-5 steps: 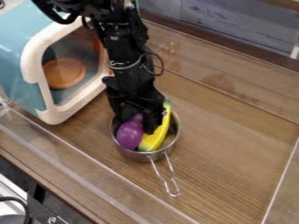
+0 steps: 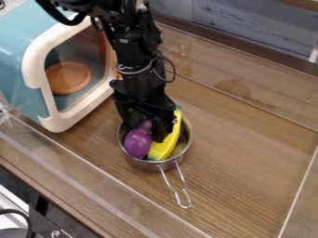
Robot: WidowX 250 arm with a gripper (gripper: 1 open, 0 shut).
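Note:
A small metal pot with a wire handle sits on the wooden counter, holding a purple eggplant-like object and a yellow banana-like object. My black gripper reaches down into the pot from above, over the purple object. Its fingertips are dark and partly hidden, so I cannot tell whether they are open or closed on anything.
A light blue toy microwave with a white-framed opening and an orange plate inside stands to the left. The counter is clear on the right. A wall runs along the back.
The gripper has shifted very slightly over the pot; the pot and its contents look almost the same.

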